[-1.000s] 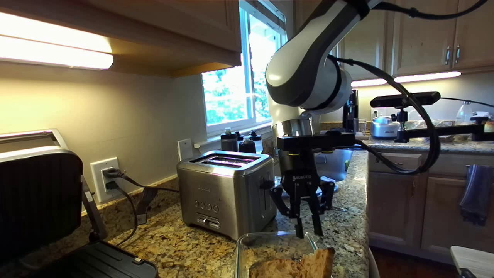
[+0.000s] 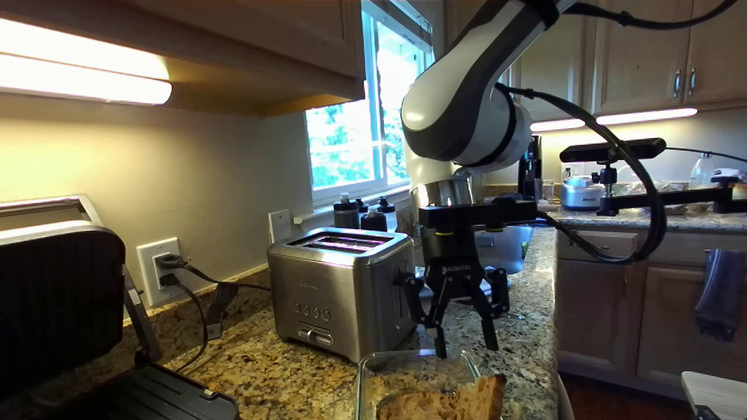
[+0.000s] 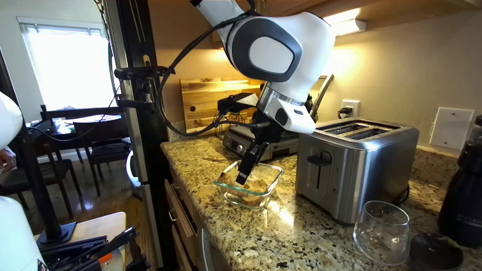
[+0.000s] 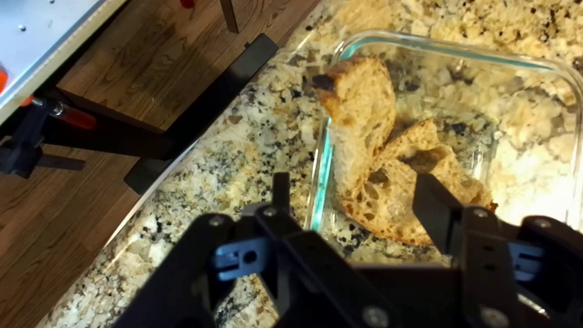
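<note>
My gripper (image 2: 467,344) hangs just above the glass dish, its fingers spread apart with empty space between them. In the wrist view one finger (image 4: 281,191) is over the counter outside the dish wall, while the other overlaps the bread in the picture. The clear glass dish (image 4: 475,52) holds two pieces of bread. One bread slice (image 4: 363,117) leans upright against the dish's side wall. The other bread slice (image 4: 401,191) lies lower beside it, partly hidden by a finger. In the second exterior view the gripper covers part of the dish (image 3: 273,180).
A steel toaster (image 2: 343,294) stands close beside the gripper. An open grill (image 2: 63,301) is at the left. Near the toaster sits an empty glass (image 3: 382,232). The counter edge (image 4: 164,180) runs close to the dish, with bare granite between.
The gripper's fingers have spread wider apart. The arm, the dish and the bread stand where they were.
</note>
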